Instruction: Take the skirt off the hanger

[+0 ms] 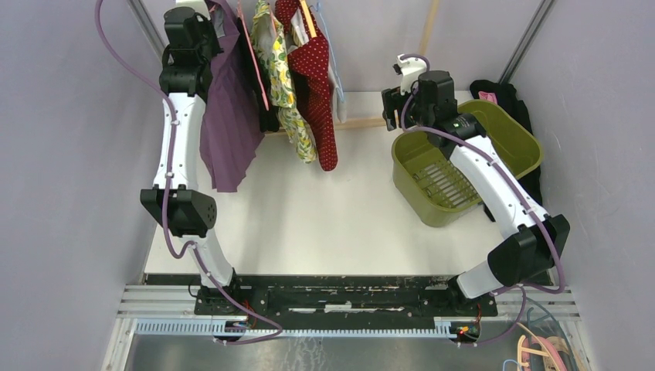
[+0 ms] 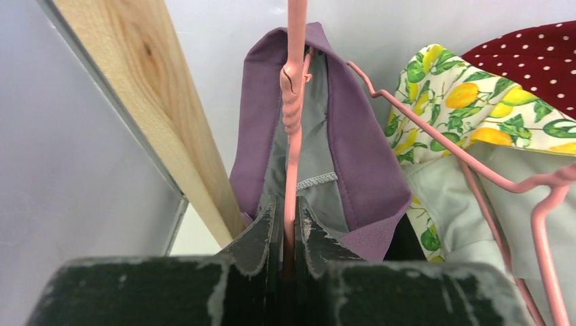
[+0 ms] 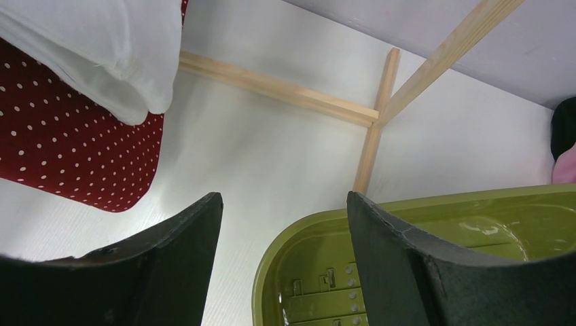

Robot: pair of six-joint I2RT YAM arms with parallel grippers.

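The purple skirt (image 1: 232, 127) hangs at the left end of the row of clothes. In the left wrist view its waistband (image 2: 367, 163) loops around a pink wire hanger (image 2: 293, 129), with grey lining (image 2: 318, 153) showing inside. My left gripper is shut on the hanger's wire, which runs upright between its fingers; the wrist hides the fingertips in the top view. Over on the right, my right gripper stands open and empty, above the left rim of the green basket.
A wooden post (image 2: 153, 102) rises close to the left of my left gripper. Lemon-print (image 1: 282, 85) and red dotted (image 1: 313, 93) garments hang to the right of the skirt. The green basket (image 1: 421, 197) is empty inside. White floor (image 1: 309, 224) lies clear in the middle.
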